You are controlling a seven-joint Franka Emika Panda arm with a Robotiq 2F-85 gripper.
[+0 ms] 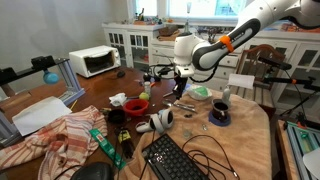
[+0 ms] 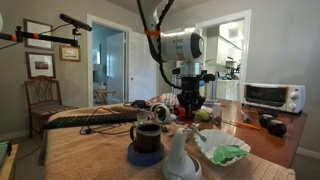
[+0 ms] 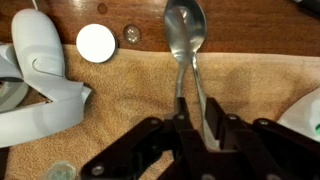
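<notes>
In the wrist view, two metal spoons (image 3: 185, 30) lie side by side, their bowls on dark wood and their handles running down across a tan mat (image 3: 130, 100). The dark fingers of my gripper come in from the bottom edge, slightly apart, with the spoon handles reaching in between them. Whether they touch the handles is not clear. Seen from outside, the gripper (image 1: 181, 92) points down close over the table, and its tips are small and hard to make out.
A white device (image 3: 40, 60) lies left of the spoons, near a white round lid (image 3: 96, 43). Around the arm stand a red bowl (image 1: 136, 106), a white bowl (image 1: 201, 93) and a dark mug (image 1: 220, 113). A black keyboard (image 1: 180, 160) fills the front.
</notes>
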